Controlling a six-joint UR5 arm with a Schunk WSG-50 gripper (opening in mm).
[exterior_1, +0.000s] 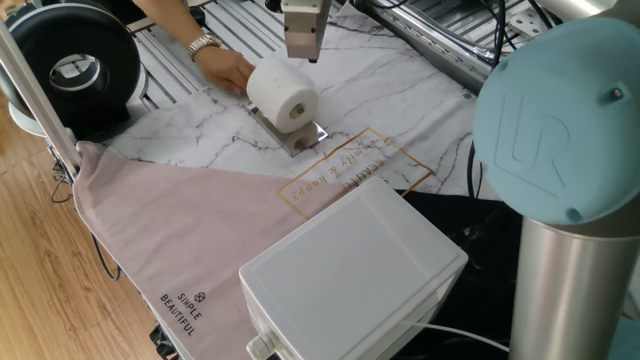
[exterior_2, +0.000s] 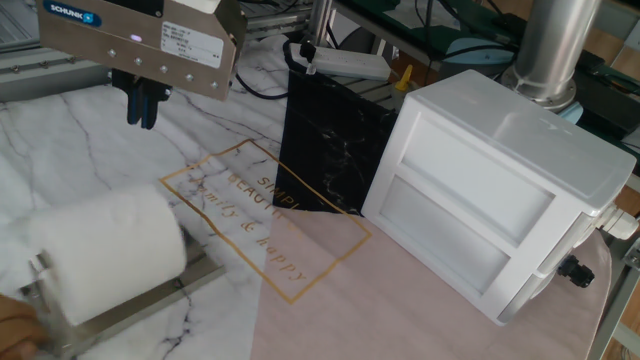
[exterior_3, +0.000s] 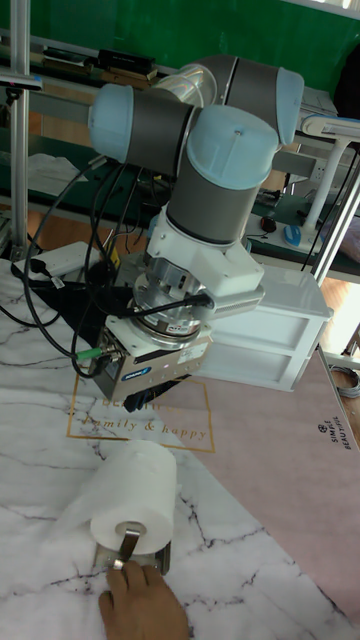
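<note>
A white paper roll (exterior_1: 283, 95) sits on a metal holder (exterior_1: 306, 138) lying on the marble-patterned cloth. A person's hand (exterior_1: 225, 70) is at the holder's end; in exterior view 3 the hand (exterior_3: 144, 608) touches the holder's near end. My gripper (exterior_2: 141, 127) hangs above the cloth, apart from the roll (exterior_2: 110, 255). Its two dark fingers (exterior_2: 155, 103) point down close together, with nothing visible between them. In exterior view 1 only the gripper's housing (exterior_1: 304, 35) shows at the top edge, and its fingertips are hard to make out.
A white drawer box (exterior_2: 475, 200) stands on the pink and black part of the cloth. Behind it, near the arm's base, lie a pale device (exterior_2: 345, 63) and cables. The gold-framed print area (exterior_2: 265, 220) between roll and box is clear.
</note>
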